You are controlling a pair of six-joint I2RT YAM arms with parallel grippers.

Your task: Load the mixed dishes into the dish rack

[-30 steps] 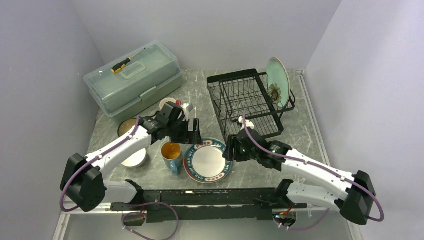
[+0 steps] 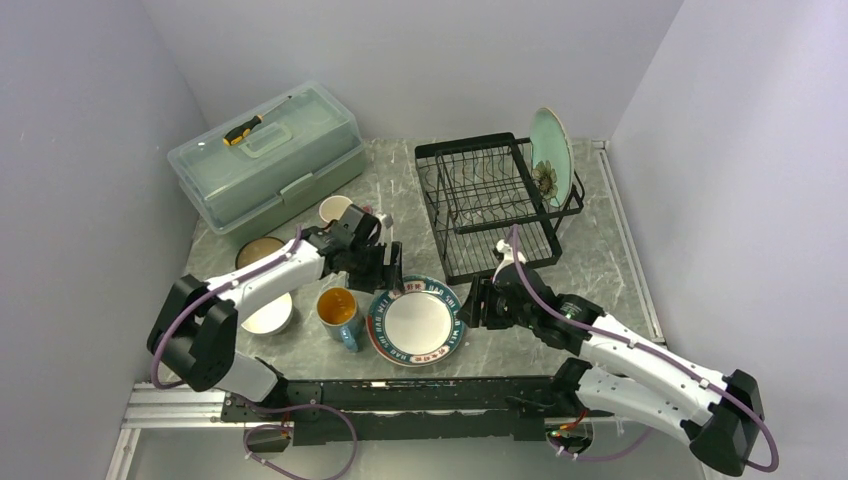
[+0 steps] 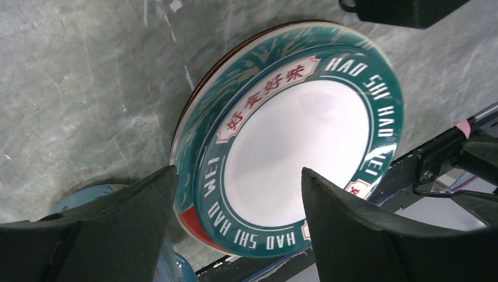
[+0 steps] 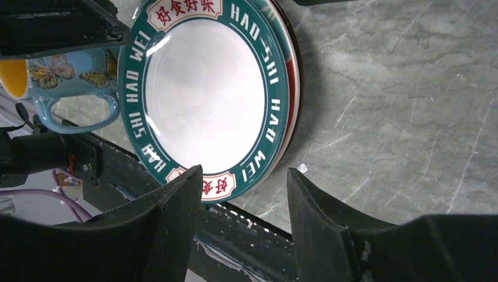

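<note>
A plate with a green lettered rim [image 2: 418, 320] lies on another plate [image 3: 191, 223] at the front middle of the counter. My left gripper [image 2: 385, 272] hangs part open over its back left edge, nothing between its fingers. My right gripper [image 2: 475, 308] is open just beyond its right edge, empty. Left of the plates stands a blue butterfly mug [image 2: 340, 322] with orange inside. The black dish rack [image 2: 450, 260] holds an upright pale-green plate [image 2: 553, 155] at its right.
A white bowl [image 2: 268, 318], a brown-rimmed dish [image 2: 255, 250] and a white cup [image 2: 334, 205] stand at the left. A clear green box [image 2: 265, 170] with a screwdriver fills the back left. Counter is bare right of the plates.
My left arm has shifted slightly right. My right gripper has moved right and a little to the front. The rack sits slightly further back and left than a second ago.
</note>
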